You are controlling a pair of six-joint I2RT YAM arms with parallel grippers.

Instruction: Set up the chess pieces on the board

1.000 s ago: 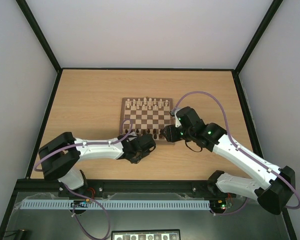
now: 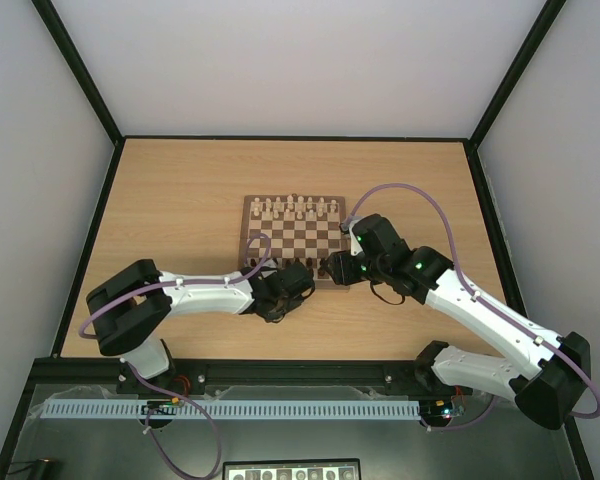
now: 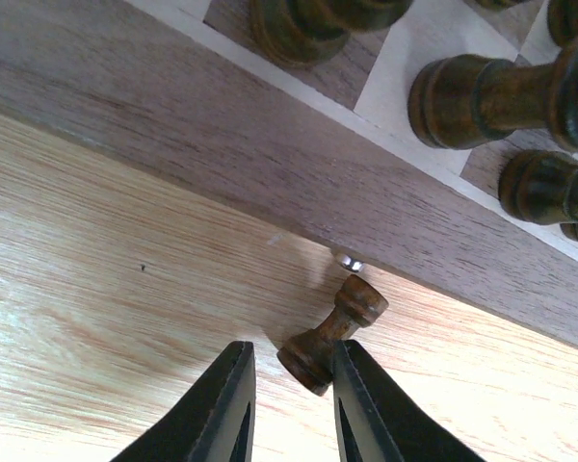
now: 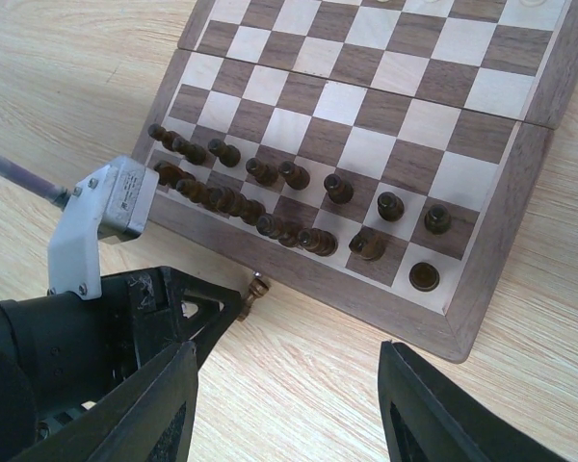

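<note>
One dark chess piece (image 3: 329,332) lies on its side on the table, just outside the board's frame (image 3: 270,164). My left gripper is part open over it. The piece's wide end shows between the fingertips, close to the right-hand finger (image 3: 352,385); whether they touch I cannot tell. In the right wrist view, this fallen piece (image 4: 253,294) is at the tips of the left gripper's dark fingers (image 4: 207,313). My right gripper stands wide open and empty, over the table by the board's near right corner.
On the chessboard (image 2: 295,240), light pieces (image 2: 295,207) stand along the far side. Dark pieces (image 4: 337,188) stand along the near side, close to the left gripper. The middle squares are bare. Free table surrounds the board, and both arms reach in from the front.
Over the last second my left arm has shifted slightly to the right beside the board's near edge. The right arm and the light pieces look unmoved.
</note>
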